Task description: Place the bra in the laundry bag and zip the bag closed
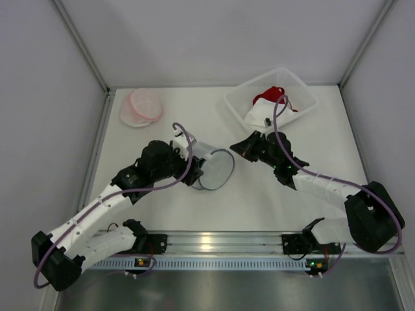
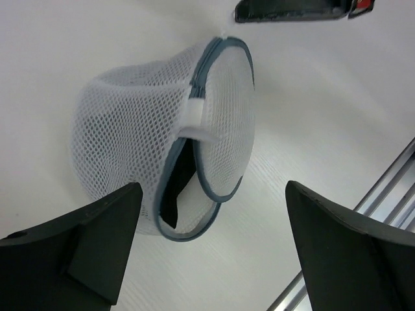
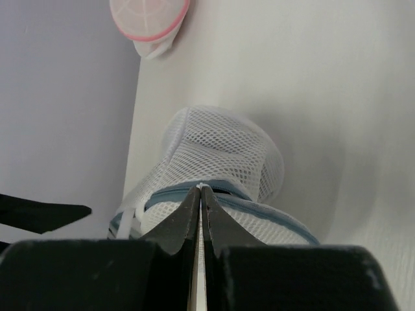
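The white mesh laundry bag (image 2: pixel 123 120) lies with its grey-zippered mouth gaping towards the front in the left wrist view. Through the gap a black item (image 2: pixel 183 181), likely the bra, shows inside; most of it is hidden. My left gripper stands open at the bag's left side, its fingers spread apart with nothing between them. At the bag's upper right edge, my right gripper has its fingers closed together against the zipper band. A tiny whitish bit shows at their tips; whether it is pinched cannot be told.
A white basket (image 1: pixel 237 107) holding red and white cloth stands at the back right. Round pink-edged mesh bags (image 1: pixel 142 107) lie at the back left. The front right of the table is clear.
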